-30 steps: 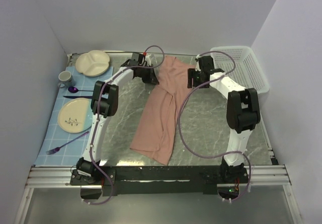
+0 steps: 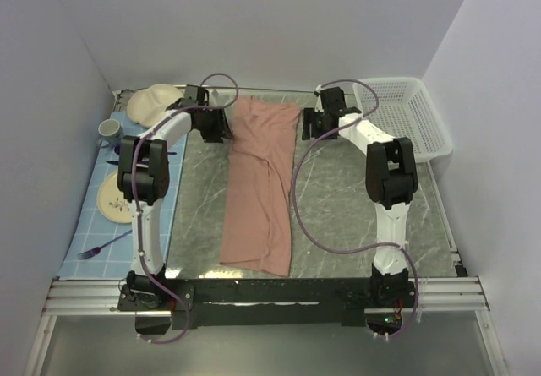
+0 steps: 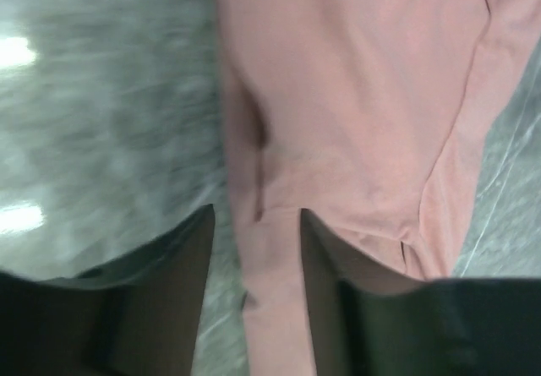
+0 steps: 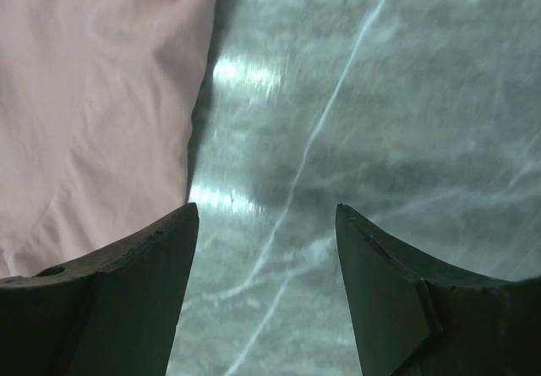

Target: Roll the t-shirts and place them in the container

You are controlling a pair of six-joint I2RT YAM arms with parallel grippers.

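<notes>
A pink t-shirt (image 2: pixel 260 186) lies folded into a long strip on the grey table, running from the back to the front edge. My left gripper (image 2: pixel 226 129) is at the shirt's left edge near the back; its fingers are parted. In the left wrist view the pink cloth (image 3: pixel 355 122) passes below and between the fingertips, with no grip on it showing. My right gripper (image 2: pixel 310 123) is open just right of the shirt's back part. The right wrist view has bare table between its fingers, and the shirt (image 4: pixel 101 114) lies to the left.
A white basket (image 2: pixel 407 110) stands at the back right. On the left, a blue cloth (image 2: pixel 76 247) carries a plate (image 2: pixel 114 197), a fork (image 2: pixel 95 251) and a mug (image 2: pixel 110 131). A divided plate (image 2: pixel 150 106) sits behind. The table right of the shirt is clear.
The shirt's back part has shifted left, so the strip now lies straighter. Both grippers have moved left too, and the left one has opened somewhat.
</notes>
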